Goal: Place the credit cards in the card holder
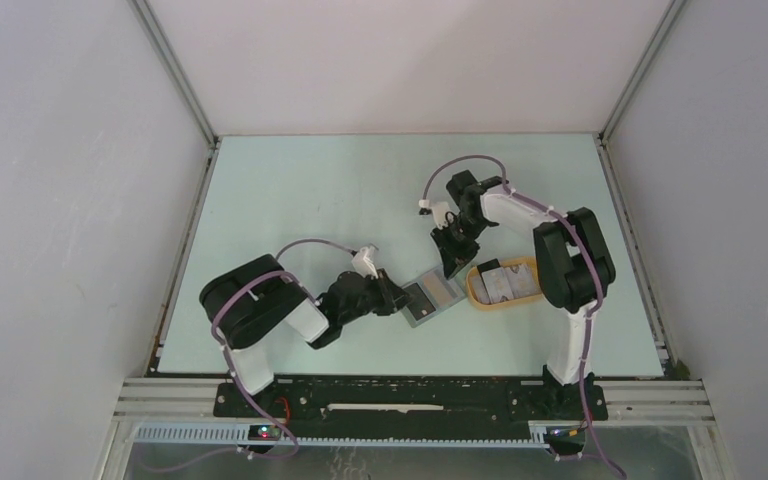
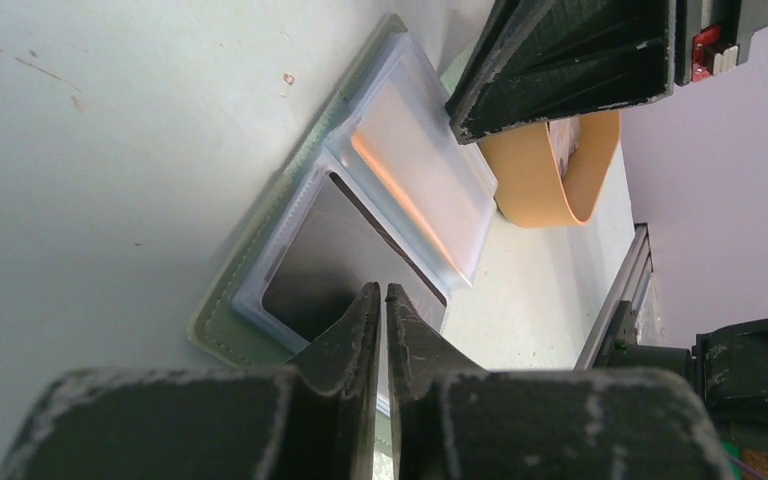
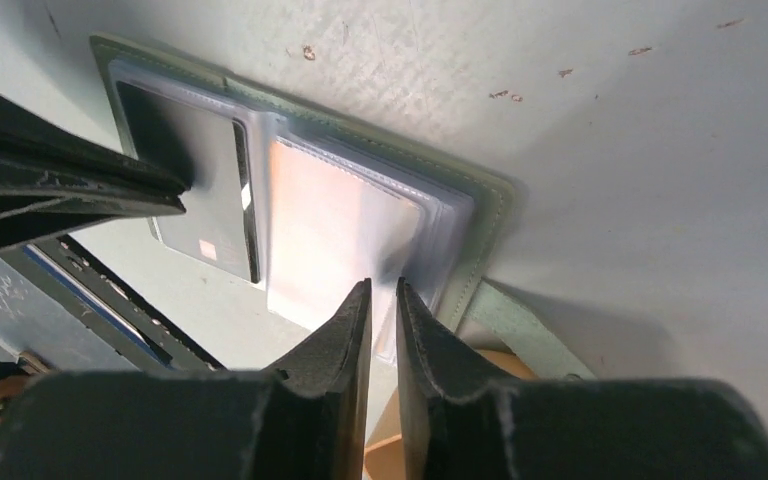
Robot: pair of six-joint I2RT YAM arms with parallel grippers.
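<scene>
The open card holder [image 1: 418, 317] lies flat, with a green-grey border and two clear pockets. A dark card [image 2: 345, 255] fills one pocket. In the other sits a pale card [image 3: 322, 225] with an orange edge, largely under clear plastic. My left gripper is slightly open above the dark card's pocket, its fingertips a narrow gap apart with nothing seen held. Over the pale card's outer edge, my right gripper has its fingers close together. Pale card or plastic shows in the gap; whether it is gripped cannot be told.
A yellow-rimmed container [image 1: 505, 304] with several white and dark pieces stands right beside the holder, under the right arm. The table [image 1: 290, 190] is clear behind and to the left.
</scene>
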